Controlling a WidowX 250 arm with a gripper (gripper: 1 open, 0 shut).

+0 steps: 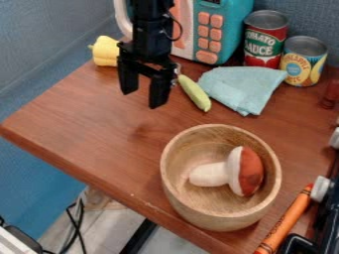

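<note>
My black gripper (143, 88) hangs open over the back left of the table (93, 124), beside a yellow pepper-like object (106, 50) that is partly behind it. A metal-headed utensil with a pale yellow-green handle (196, 94) lies to its right. A wooden bowl (185, 206) at the front holds a toy mushroom (241, 171) with a red cap and white stem.
A teal toy microwave (212, 30), a tomato sauce can (264, 45) and a second can (303, 63) stand at the back. A folded cloth (243, 84) lies before them. An orange crayon (284, 223) is at the front right. The left-middle table is clear.
</note>
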